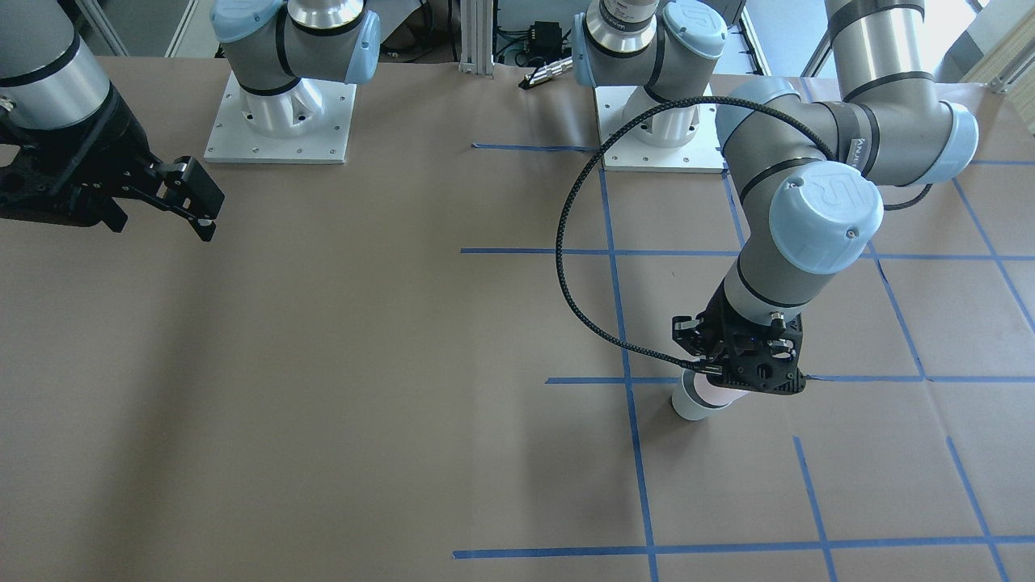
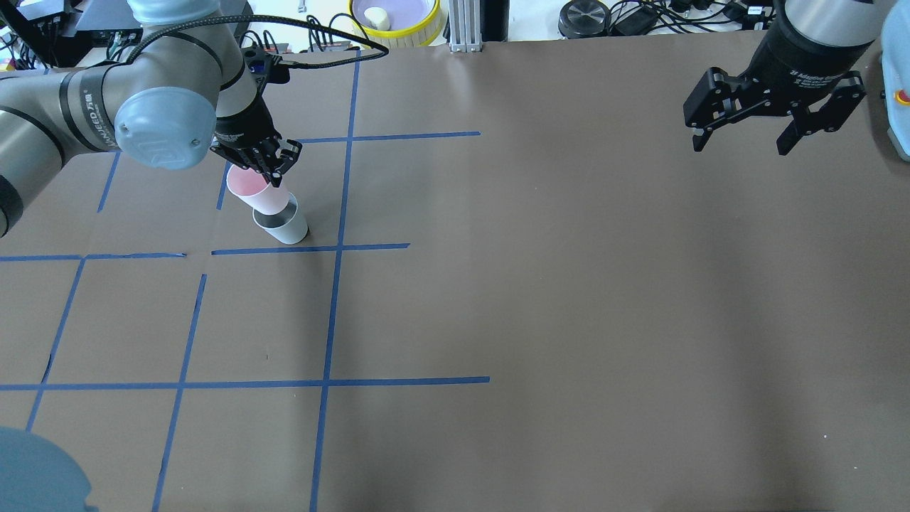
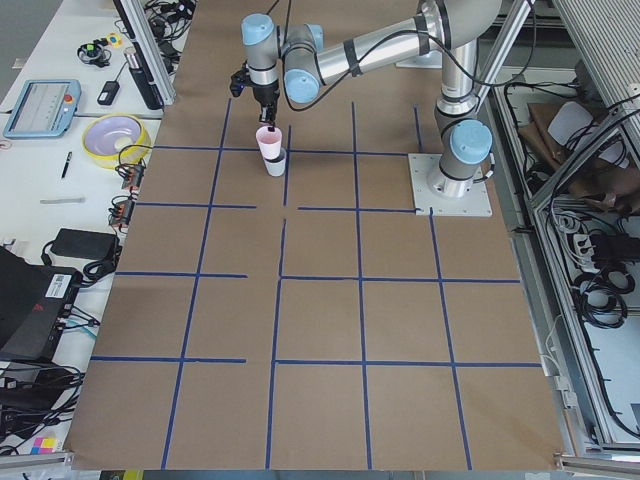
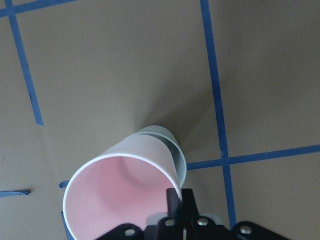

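Observation:
My gripper (image 2: 271, 175) is shut on the rim of a pink cup (image 2: 254, 186), which it holds tilted over a white cup (image 2: 286, 226) standing on the taped table; in the left view the pink cup (image 3: 269, 141) sits just on top of the white one (image 3: 275, 165). In the wrist view the pink cup (image 4: 112, 195) fills the lower left, mouth toward the camera, with the white cup's rim (image 4: 177, 150) showing behind it. Whether the two touch I cannot tell. In the front view my wrist housing (image 1: 747, 359) hides most of the pink cup.
The table (image 2: 554, 299) around the cups is clear, marked with a blue tape grid. A second arm's gripper (image 2: 768, 107) hangs at the top right of the top view. Equipment and a yellow bowl (image 3: 112, 140) lie off the table's edge.

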